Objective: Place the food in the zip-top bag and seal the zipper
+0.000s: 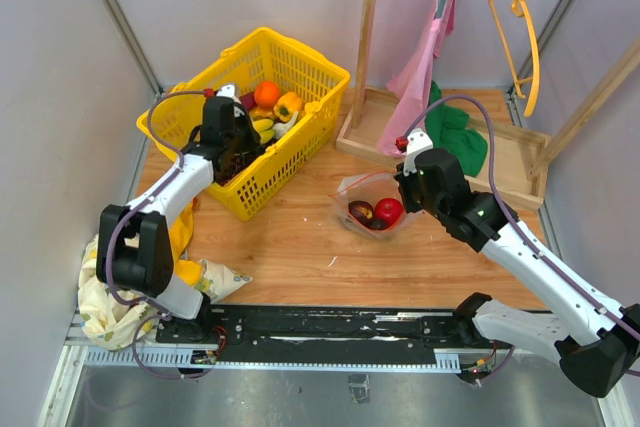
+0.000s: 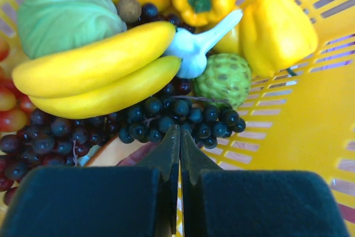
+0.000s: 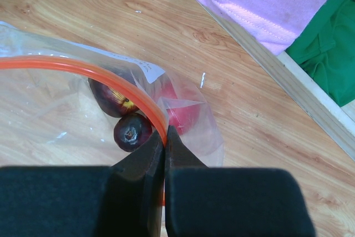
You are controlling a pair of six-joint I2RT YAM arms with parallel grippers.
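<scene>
My left gripper is shut with nothing between its fingers, above the yellow basket (image 1: 262, 192). Beyond its tips lies a bunch of dark grapes (image 2: 166, 116), apart from the fingers and resting among the other food. Bananas (image 2: 105, 67), a green cabbage (image 2: 66, 18) and a green bumpy fruit (image 2: 224, 80) surround it. My right gripper is shut on the red zipper rim of the clear bag (image 3: 50, 104), whose mouth gapes. Inside the bag are a red tomato (image 1: 389, 210), a dark round fruit (image 3: 132, 132) and a purple fruit (image 3: 112, 97).
Behind the bag stands a wooden rack (image 1: 357, 142) with a pink cloth (image 1: 425, 62) and a green cloth (image 1: 455, 140). A patterned cloth (image 1: 100, 297) lies at front left. Wood surface (image 1: 270, 267) between basket and bag is clear.
</scene>
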